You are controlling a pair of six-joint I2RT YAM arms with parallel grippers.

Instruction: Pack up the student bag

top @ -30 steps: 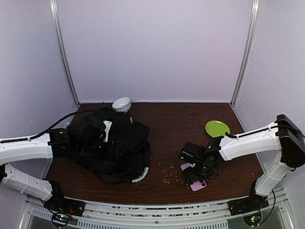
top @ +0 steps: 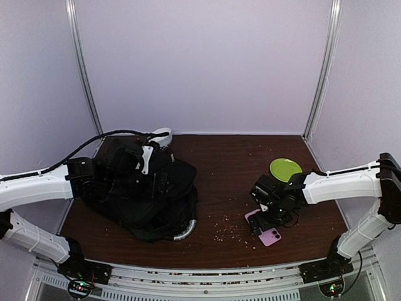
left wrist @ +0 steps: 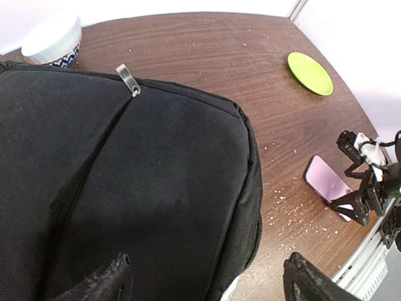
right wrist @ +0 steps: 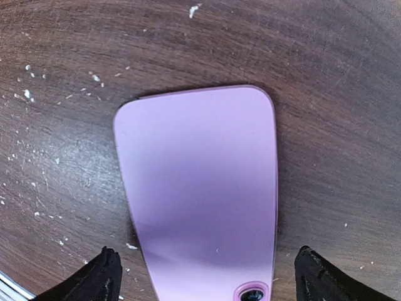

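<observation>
A black bag [top: 178, 207] lies on the left of the table, with a zip pull [left wrist: 128, 80] on its top. Above the bag hangs my left gripper, its fingers apart and bag cloth and a little of the table showing below them. Toward the front right, a pink phone [right wrist: 203, 182] lies flat, camera end nearest in the right wrist view. Over it my right gripper is open, one finger past each long side; no contact shows. Part of the phone is hidden by the right gripper in the top view.
A green plate [top: 286, 168] lies at the right, behind the right gripper. Beyond the bag stands a white bowl [left wrist: 53, 39], partly hidden. Small pale crumbs dot the wood left of the phone. The table's middle [top: 232, 169] is clear.
The phone has shifted slightly right and back since about a second ago. My right gripper has moved right. The left arm has risen a little, now covering part of the bowl from above.
</observation>
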